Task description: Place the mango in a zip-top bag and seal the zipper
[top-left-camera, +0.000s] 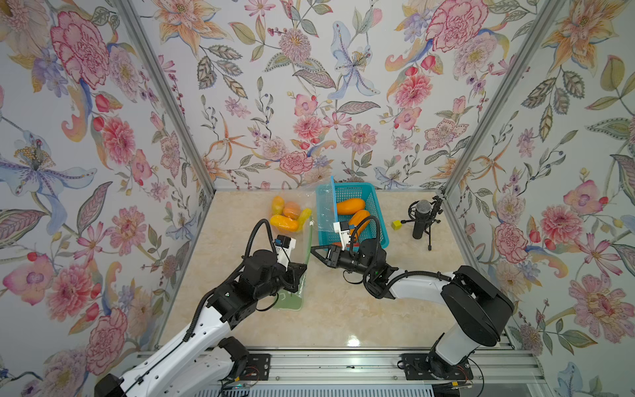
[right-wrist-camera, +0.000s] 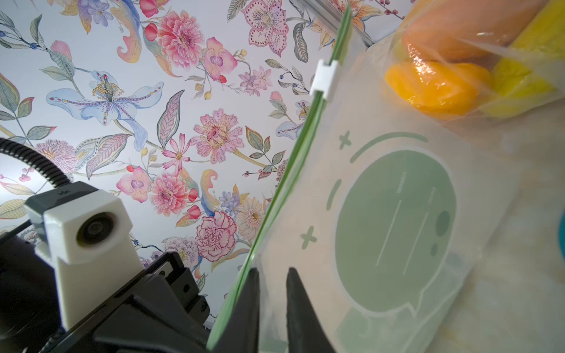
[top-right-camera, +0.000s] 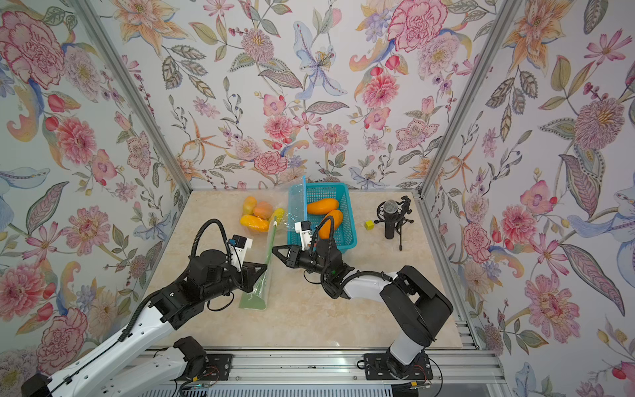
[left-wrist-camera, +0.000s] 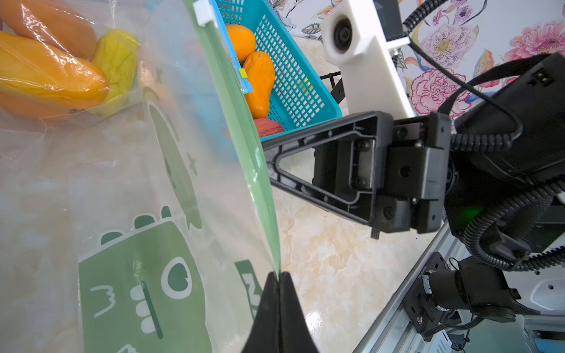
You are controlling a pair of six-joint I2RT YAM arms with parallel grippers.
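A clear zip top bag point(left-wrist-camera: 176, 206) with green printed figures stands stretched between the arms, its green zipper strip point(left-wrist-camera: 235, 111) running along the top. No fruit shows inside. A white slider point(right-wrist-camera: 325, 79) sits toward the strip's far end. My left gripper is shut on the near end of the strip. Beside the bag, my right gripper has its fingers a little apart. The bag's wall shows behind that gap. Several orange and yellow fruits point(top-left-camera: 284, 223) lie in clear plastic at the back left.
A blue basket point(top-left-camera: 377, 231) holding orange fruits point(top-left-camera: 350, 206) stands behind my right gripper. A clear sheet with a blue edge point(top-left-camera: 332, 192) rises at its left side. A small yellow block point(top-left-camera: 397, 225) and a black stand point(top-left-camera: 418, 228) are at the back right. The front right table is clear.
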